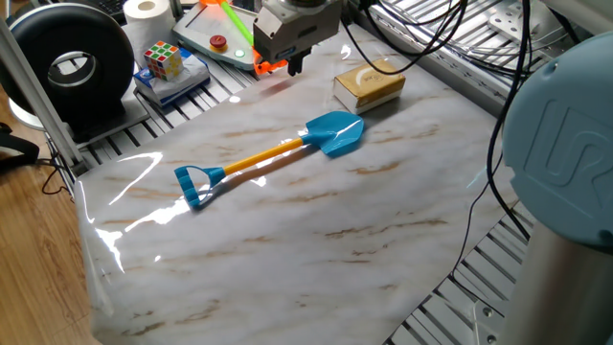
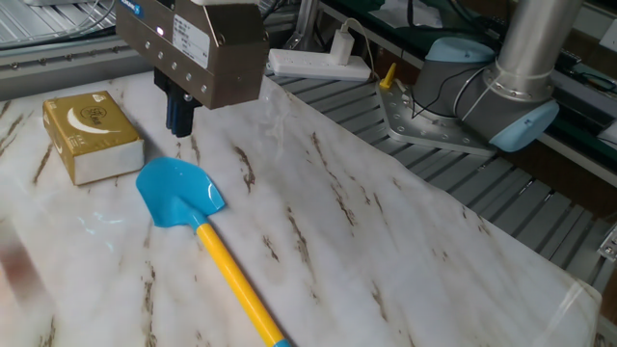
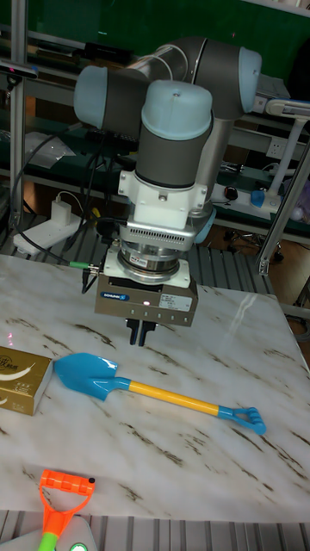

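Note:
A toy shovel lies flat on the marble-patterned table, with a blue blade (image 1: pixel 335 132), a yellow shaft (image 1: pixel 262 156) and a blue handle (image 1: pixel 194 185). In exterior view 2 its handle end runs out of the frame. My gripper (image 2: pixel 180 123) hangs above the table near the blade, clear of the shovel. Its dark fingers (image 3: pixel 137 329) point down and stand together, shut, with nothing visible between them. A gold and white box (image 2: pixel 93 137) rests close to the blade.
Outside the table's edge sit a Rubik's cube (image 1: pixel 164 59) on a blue box, a red button (image 1: pixel 218 43) and an orange-handled toy (image 3: pixel 67 492). A power strip (image 2: pixel 318 65) lies by the arm's base. Much of the tabletop (image 1: pixel 287 259) is bare.

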